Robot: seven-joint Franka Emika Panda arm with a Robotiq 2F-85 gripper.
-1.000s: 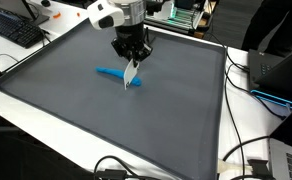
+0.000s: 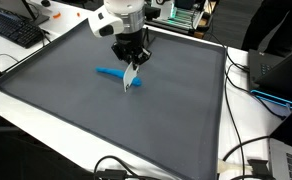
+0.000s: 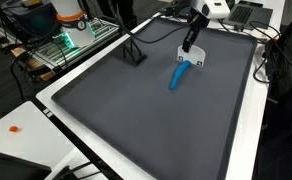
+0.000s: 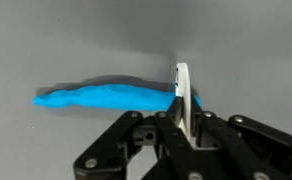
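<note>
My gripper is shut on a thin white piece [image 4: 182, 78], seen edge-on in the wrist view. In exterior view 2 that piece [image 3: 191, 57] looks like a flat white plate with dark marks, standing upright under the fingers. Exterior view 1 shows the white piece [image 2: 131, 74] in front of a blue strip [image 2: 111, 71] on the grey board. The blue strip [image 4: 106, 97] runs leftward from beneath the piece in the wrist view, one end partly hidden by the gripper. Whether the piece touches the strip I cannot tell.
The grey board [image 2: 176, 130] is wide and clear toward the front. A black stand [image 3: 132, 52] is on its edge in exterior view 2. A keyboard [image 2: 20, 31], cables and a laptop [image 2: 284, 160] lie around the board.
The arm above the gripper has shifted and turned slightly. The white piece and blue strip look nearly the same in place.
</note>
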